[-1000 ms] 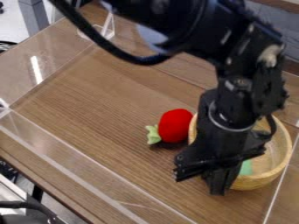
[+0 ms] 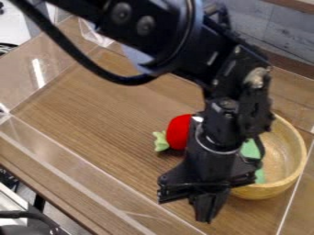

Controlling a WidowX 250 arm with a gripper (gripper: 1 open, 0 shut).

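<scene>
My black gripper [image 2: 204, 204] hangs low over the front right of the wooden table, shut, with nothing visible between its fingers. Behind it a wooden bowl [image 2: 280, 173] holds a green item [image 2: 252, 151], partly hidden by the gripper. A red object with a green leafy end [image 2: 182, 128] lies left of the bowl, partly behind my gripper.
The left and middle of the table are clear. A wooden backboard [image 2: 221, 23] runs along the back. The table's front left edge drops away to a dark frame at the lower left.
My gripper has moved a little left and toward the front, uncovering more of the green item in the bowl and covering more of the red object.
</scene>
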